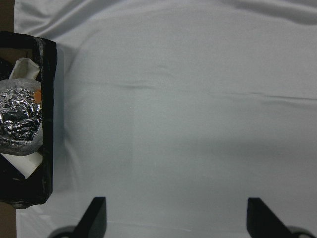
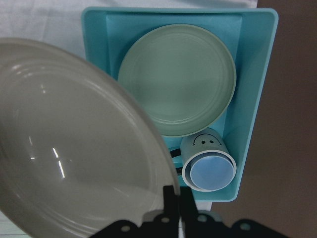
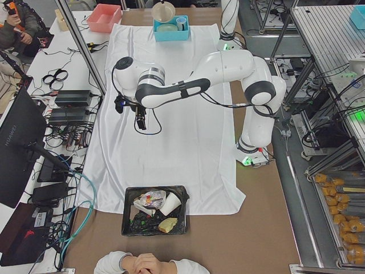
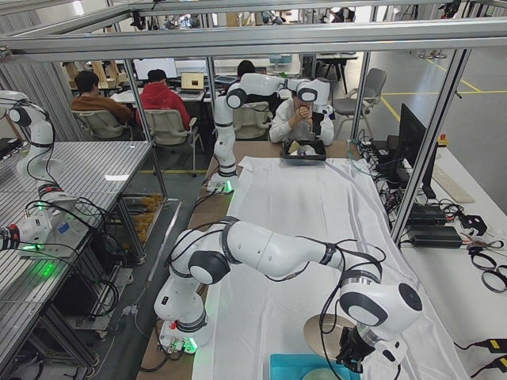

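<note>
A beige plate (image 2: 84,134) is in my right gripper, which is shut on its rim; in the camera left view the plate (image 3: 163,11) is over the back edge of the blue bin (image 3: 168,37). Inside that bin lie a green plate (image 2: 176,82) and a white smiley mug (image 2: 200,141) with a blue interior. My left gripper (image 3: 140,120) hangs over the white cloth; in the left wrist view its two fingers stand wide apart with only cloth below.
A black bin (image 3: 126,211) holding wrappers, a paper cup and other refuse sits at the front of the cloth (image 3: 177,148). A pink box (image 3: 104,17) is on the side desk. The middle of the cloth is clear.
</note>
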